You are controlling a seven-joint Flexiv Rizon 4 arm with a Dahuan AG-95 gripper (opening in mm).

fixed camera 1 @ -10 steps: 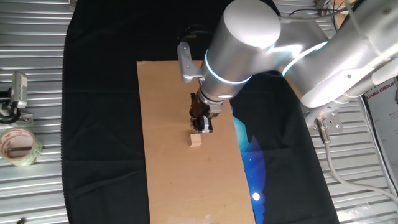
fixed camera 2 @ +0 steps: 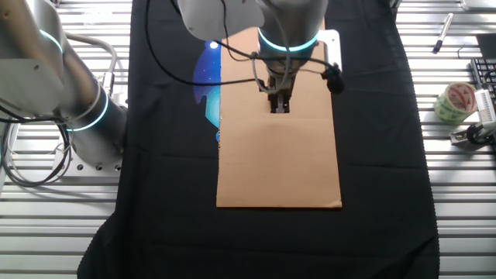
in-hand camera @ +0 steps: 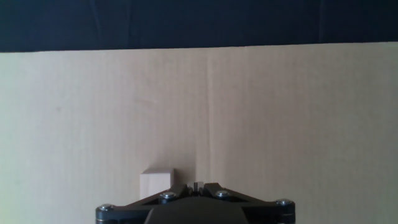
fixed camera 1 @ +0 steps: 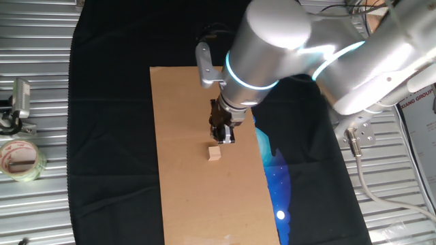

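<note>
A small pale wooden block (fixed camera 1: pixel 214 154) rests on the brown cardboard sheet (fixed camera 1: pixel 197 197), just beyond the fingertips of my gripper (fixed camera 1: pixel 226 141) in the first exterior view. From the wrist, the block (in-hand camera: pixel 156 182) appears low and left of the fingers, partly covered by a finger link. My gripper has its fingertips close together, with nothing showing between them. In the second exterior view the gripper (fixed camera 2: pixel 280 110) points down over the cardboard, and the block is hidden there.
Black cloth (fixed camera 1: pixel 116 136) surrounds the cardboard. A blue patterned piece (fixed camera 1: pixel 276 184) sticks out from under one side of it. A tape roll (fixed camera 1: pixel 22 161) lies on the slatted metal table, far from the arm. The cardboard around the block is otherwise clear.
The arm and gripper have shifted slightly to the right in the first exterior view since about a second ago. The block has stayed in place.
</note>
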